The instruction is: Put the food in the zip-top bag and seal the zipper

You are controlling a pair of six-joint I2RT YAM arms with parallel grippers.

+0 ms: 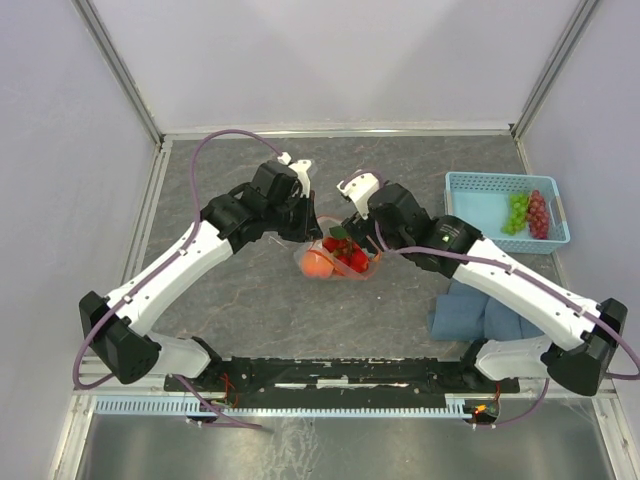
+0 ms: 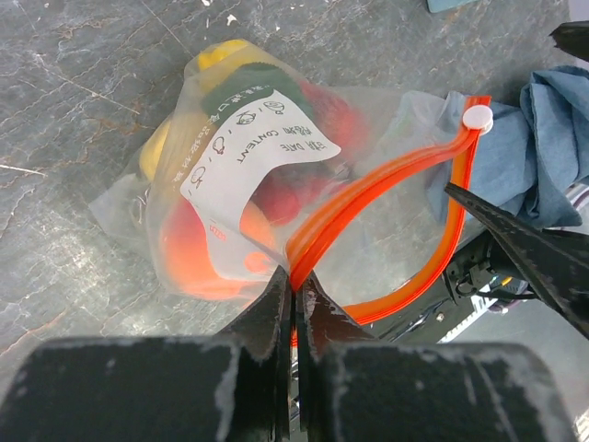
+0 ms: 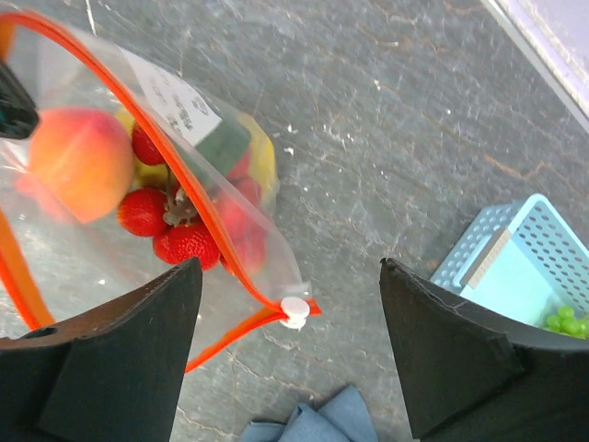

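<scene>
The clear zip top bag (image 2: 267, 175) has an orange zipper rim (image 2: 345, 216) with a white slider (image 2: 478, 118) at its far corner. Inside lie a peach (image 3: 81, 164), several strawberries (image 3: 189, 241) and some green and yellow food, seen through the film. My left gripper is shut on the orange rim at one end of the mouth. The mouth gapes, its two orange edges apart. My right gripper stands open beside the slider end; the slider (image 3: 295, 311) shows between its spread fingers, touched by neither.
A light blue basket (image 1: 462, 185) at the right holds green grapes (image 1: 516, 213) and red grapes (image 1: 536, 215). Folded blue cloth (image 1: 470, 318) lies in front of it. Grey tabletop is bare left of and behind the bag.
</scene>
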